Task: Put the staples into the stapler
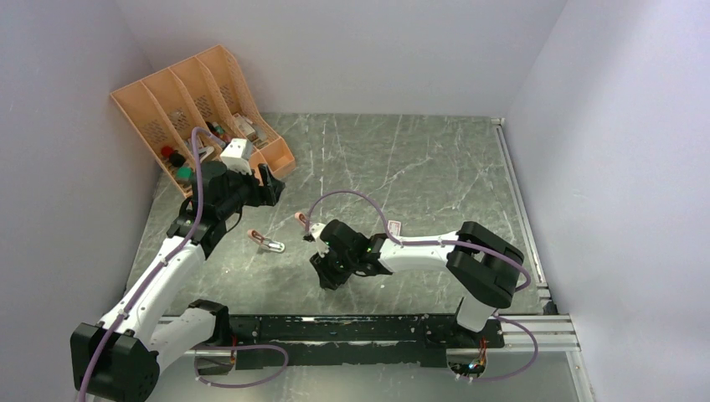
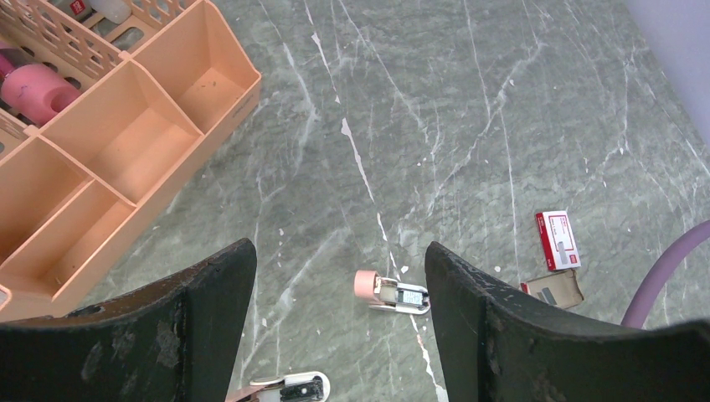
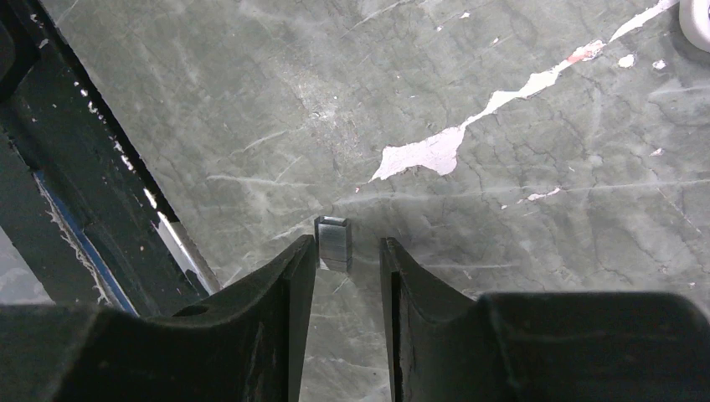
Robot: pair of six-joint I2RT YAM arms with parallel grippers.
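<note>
A short grey strip of staples (image 3: pixel 334 243) lies on the table in the right wrist view. My right gripper is partly open around it, with the left finger (image 3: pixel 293 268) close beside the strip and a clear gap on the other side. One stapler (image 1: pixel 270 244), pink and white, lies left of that gripper; only its end shows at the bottom of the left wrist view. A second stapler (image 2: pixel 400 296) with a pink end lies farther back. Above the table, my left gripper (image 1: pixel 272 186) is open and empty.
A red-and-white box (image 2: pixel 558 240) and a small brown carton piece (image 2: pixel 556 290) lie to the right of the staplers. An orange compartment rack (image 1: pixel 219 75) stands at the back left. The dark front rail (image 3: pixel 109 167) runs near the staples. The table's back is otherwise clear.
</note>
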